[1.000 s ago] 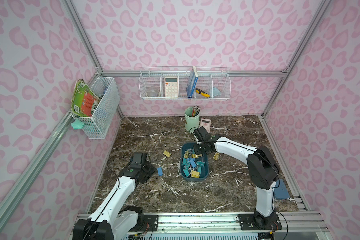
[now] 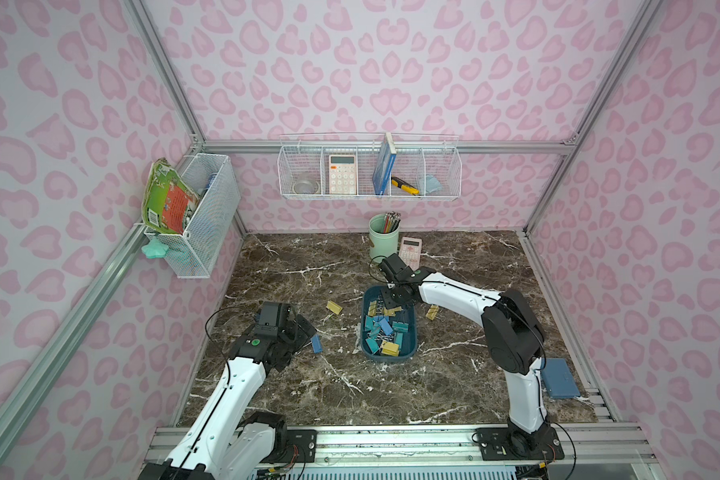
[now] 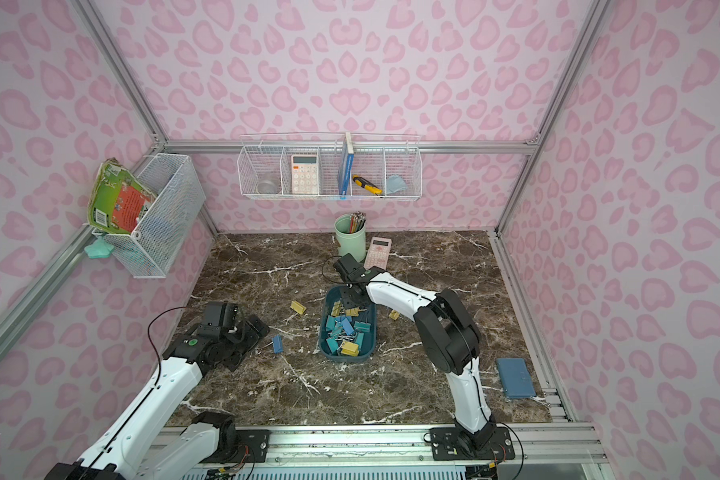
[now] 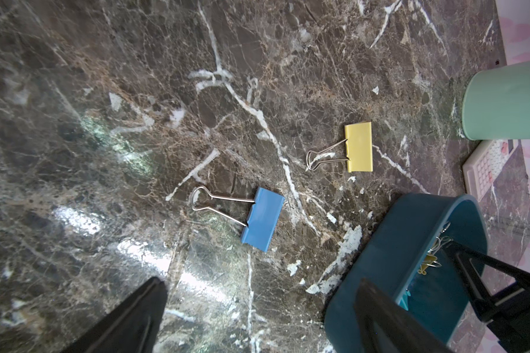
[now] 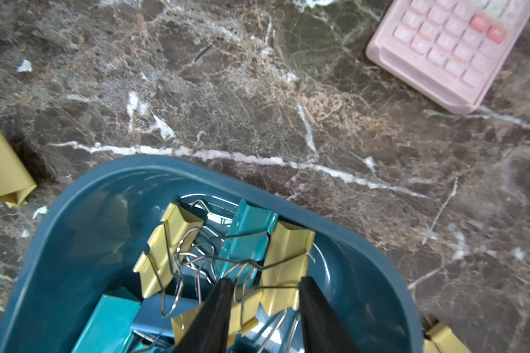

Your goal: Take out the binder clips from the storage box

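Note:
The dark teal storage box (image 2: 395, 359) stands mid-table, holding several binder clips in teal, blue and yellow. My right gripper is over the far end of the box, its fingers (image 5: 213, 317) apart. Wire handles and part of a yellow clip (image 5: 287, 250) show around and between the fingertips; no grip is visible. On the table lie a blue clip (image 4: 263, 219), a yellow clip (image 4: 359, 147) left of the box, and another yellow clip (image 3: 393, 315) to its right. My left gripper stands open beside the blue clip, nothing between its fingers.
Behind the box are a green pencil cup (image 2: 382, 241) and a pink calculator (image 2: 410, 251). A blue notebook (image 2: 560, 378) lies at the far right. Wire baskets hang on the back wall and at the left. The table's front middle is free.
My right gripper has shifted slightly left over the box. The left gripper has risen, and the blue clip beside it now lies slightly further left than a second ago.

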